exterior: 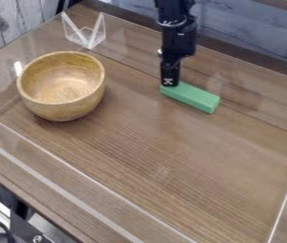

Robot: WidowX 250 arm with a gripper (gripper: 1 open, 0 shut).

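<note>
A green block (pixel 192 99) lies flat on the wooden table at the centre right. My dark gripper (pixel 170 80) reaches down from the top of the view to just at the block's left end, its fingertips at or very near it. The fingers look close together; whether they touch the block is too small to tell.
A wooden bowl (pixel 63 66) sits on the left of the table (pixel 159 180). A clear plastic stand (pixel 83 30) stands at the back left. The front and right of the table are clear.
</note>
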